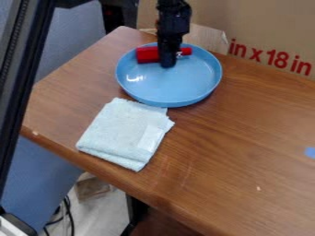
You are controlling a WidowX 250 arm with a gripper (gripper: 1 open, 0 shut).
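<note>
A round blue plate (pixel 167 88) rests on the wooden table. On its back half lies a red cylindrical object (pixel 146 54), lengthwise left to right. My black gripper (pixel 169 59) comes down from above over the right part of the red object, its tip at or around it; whether the fingers are open or closed on it is hidden. A folded pale cloth (pixel 123 134) lies in front of the plate on the left.
A cardboard box (pixel 264 28) stands behind the table. The right side of the table (pixel 240 157) is clear apart from a small blue patch at the edge. A dark frame runs along the left.
</note>
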